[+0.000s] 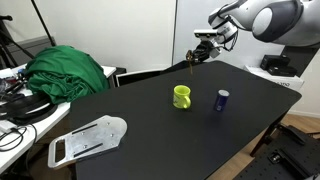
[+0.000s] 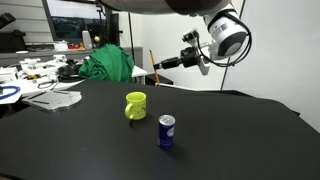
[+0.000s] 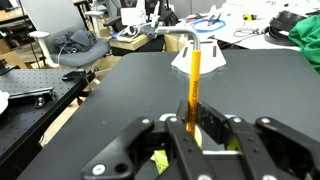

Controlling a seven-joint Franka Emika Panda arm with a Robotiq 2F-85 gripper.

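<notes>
A thin orange stick stands nearly upright in the wrist view, its lower part between the fingers of my gripper, which is shut on it. In exterior view 2, the same stick is at the tip of my gripper, in the air above the table and higher than the green mug. Exterior view 1 has my gripper beyond the green mug and slightly to its right, apart from it. Only a bit of the mug shows behind the fingers in the wrist view.
A dark blue can stands to the right of the mug. On the black table's left lies a grey-white tray. A green cloth heap sits behind the table. Much of the tabletop is bare.
</notes>
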